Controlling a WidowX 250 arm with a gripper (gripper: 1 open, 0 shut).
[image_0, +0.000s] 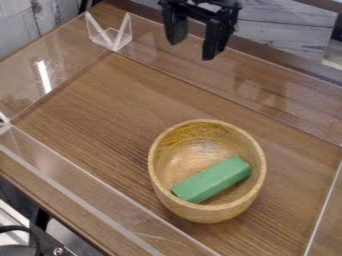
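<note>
My black gripper (198, 36) is at the top centre of the camera view, above the back of the wooden table, its two fingers open and pointing down with nothing seen between them. Far below it, in the lower middle, a round tan bowl (168, 160) holds a green rectangular block (213, 179), lying at a slant in it.
A clear angular object (110, 32) stands at the back left. The wooden table (94, 130) is mostly free around the bowl. A raised back edge runs along the top right, and dark cables show at the lower left corner.
</note>
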